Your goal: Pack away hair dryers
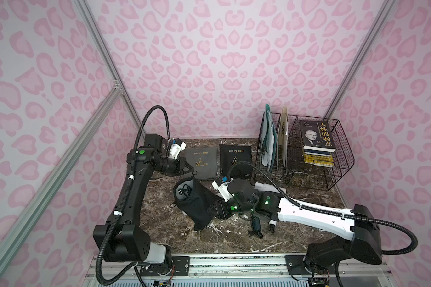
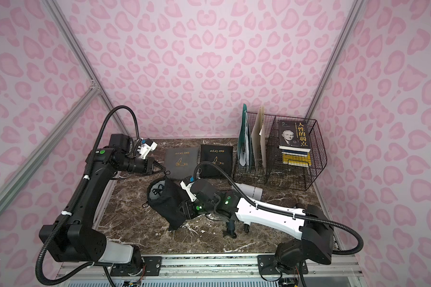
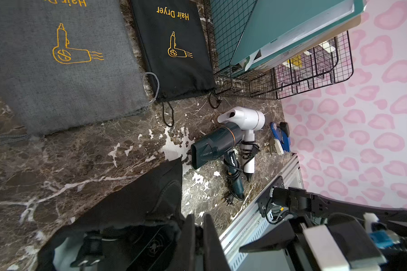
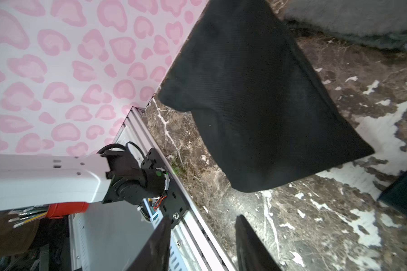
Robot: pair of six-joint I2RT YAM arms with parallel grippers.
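Observation:
A black bag [image 1: 194, 205] stands at the table's front middle, grey lining and dark contents showing at its mouth. My left gripper [image 1: 189, 169] is shut on the bag's edge or cord, above its rim. My right gripper is part open at the bag's right side, nothing visible between its blurred fingers. A dark hair dryer [image 3: 212, 144] and a white hair dryer [image 3: 246, 118] lie right of the bag, partly hidden under my right arm in the top views. A grey pouch [image 1: 201, 162] and a black pouch [image 1: 235, 157] lie flat at the back.
A wire basket [image 1: 340, 167] holding folders [image 1: 268, 134] and books [image 1: 316, 136] stands at the back right. The table [image 1: 162, 224] is clear at front left.

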